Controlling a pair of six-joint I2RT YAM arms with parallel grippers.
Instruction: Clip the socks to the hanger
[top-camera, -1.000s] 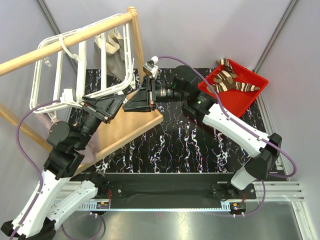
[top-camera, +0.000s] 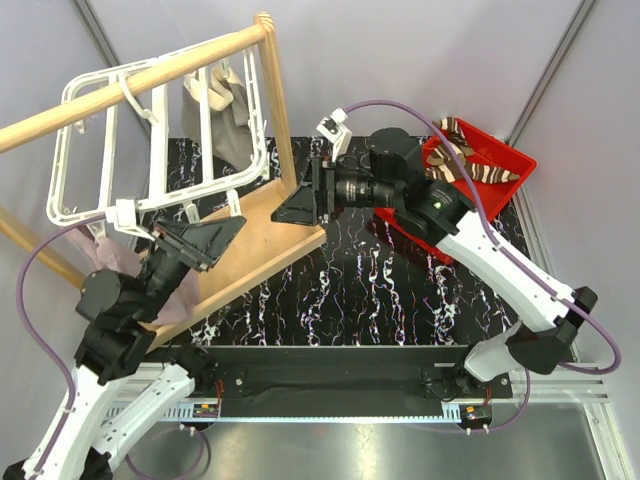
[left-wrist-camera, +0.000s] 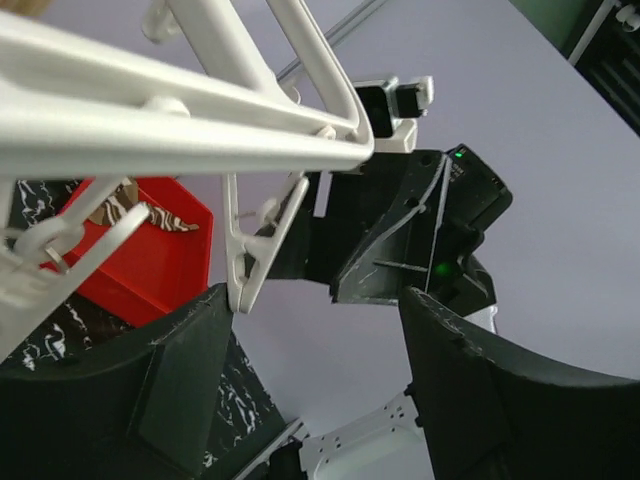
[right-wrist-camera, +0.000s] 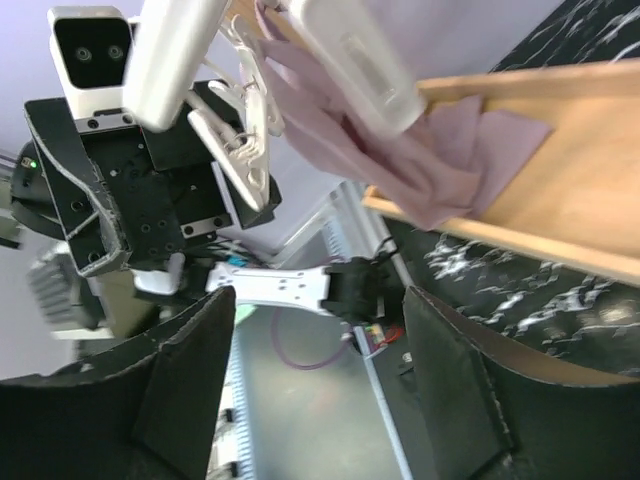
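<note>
The white hanger (top-camera: 158, 130) hangs from a wooden frame, with clips along its edge. A grey and cream sock (top-camera: 232, 120) hangs at its far side, and a pink cloth (right-wrist-camera: 455, 150) hangs at the near left. Brown striped socks (top-camera: 470, 165) lie in the red bin (top-camera: 515, 160). At the hanger's near corner my left gripper (top-camera: 222, 240) is open; a white clip (left-wrist-camera: 258, 245) hangs close to one of its fingertips, with no sock visible on it. Just right of the hanger, my right gripper (top-camera: 292, 205) stands open and empty.
Below the hanger is the frame's wooden base (top-camera: 262, 240), with a raised edge. The dark marbled table (top-camera: 385, 290) is clear between base and bin. The wooden post (top-camera: 275, 100) stands close to the right gripper.
Both grippers have drawn apart: the right one moved right, the left one slightly left and toward the front. The hanger's near edge has swung left and forward. The striped socks stayed in the bin.
</note>
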